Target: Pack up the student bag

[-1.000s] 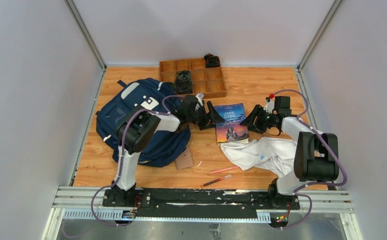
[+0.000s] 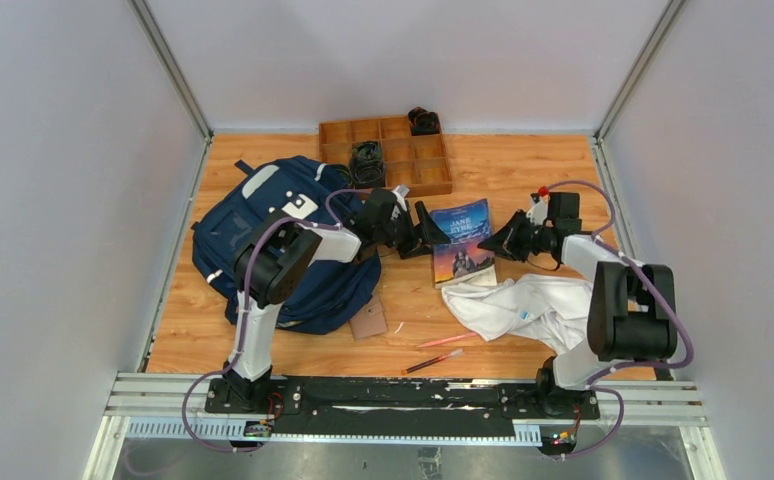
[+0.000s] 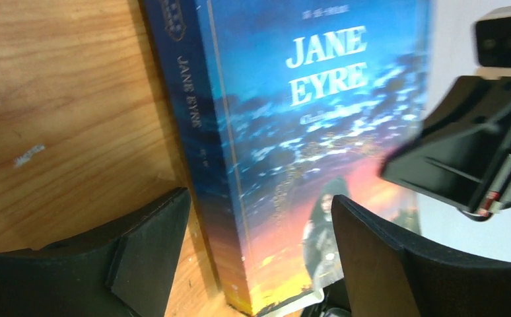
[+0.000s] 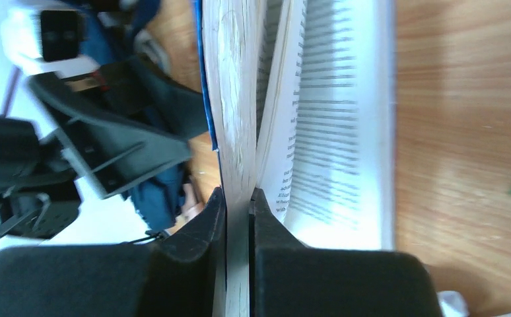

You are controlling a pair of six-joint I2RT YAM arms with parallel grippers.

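Observation:
A blue and orange Jane Eyre book [image 2: 460, 235] lies on the table, its right side raised and its pages parted. My right gripper is shut on the cover and a stack of pages at that side. Over the spine side stands my left gripper, part open: one finger is beside the spine on the table side, the other over the cover. Whether its fingers touch the book I cannot tell. To the left, the dark blue student bag [image 2: 225, 237] lies on the table, partly under my left arm.
A wooden compartment tray [image 2: 431, 174] with black items stands at the back. A white cloth [image 2: 538, 305] lies in front of the book, on the right. Two pens, one red pen [image 2: 447, 340] among them, and a brown notebook [image 2: 369, 318] lie near the front.
The right gripper's fingers have come together on the book's right side, and that side has risen, with the cover bending and turning slightly. The left arm looks still.

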